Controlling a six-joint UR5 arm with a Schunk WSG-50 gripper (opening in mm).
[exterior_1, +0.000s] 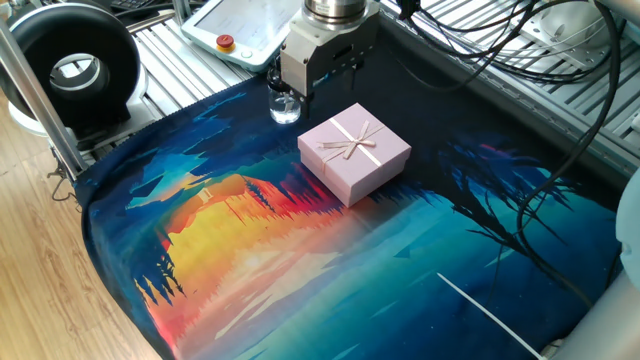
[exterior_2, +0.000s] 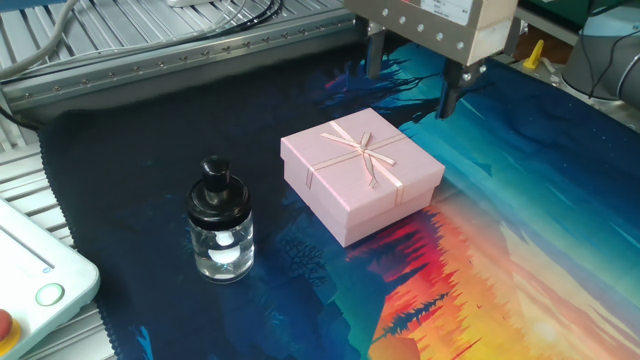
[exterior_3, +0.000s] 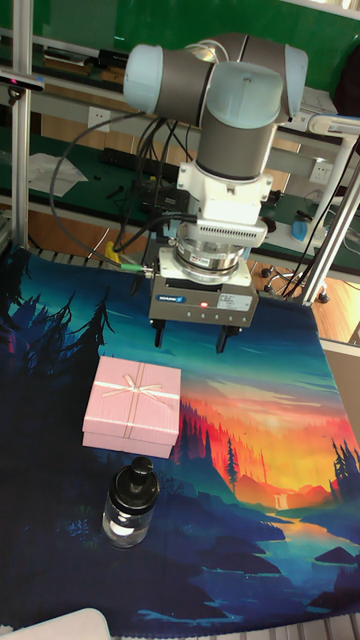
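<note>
A pink gift box (exterior_1: 352, 160) with a ribbon bow on its lid sits closed on the printed cloth. Close by stands an upright clear bottle (exterior_2: 222, 240) with a black cap; in exterior view 3 the bottle (exterior_3: 130, 507) is just in front of the box (exterior_3: 131, 411). My gripper (exterior_2: 410, 96) hangs in the air with its two fingers wide apart and nothing between them. Exterior view 3 puts the gripper (exterior_3: 190, 347) beyond the box and a little to its right. From exterior view 1 the gripper body partly covers the bottle's cap.
The sunset-patterned cloth (exterior_1: 270, 290) has wide free room around the box. At its edge lies a tablet-like pendant with a red button (exterior_1: 226, 43). A black ring-shaped object (exterior_1: 125, 100) stands at the left, and loose black cables (exterior_1: 500, 50) hang over the right side.
</note>
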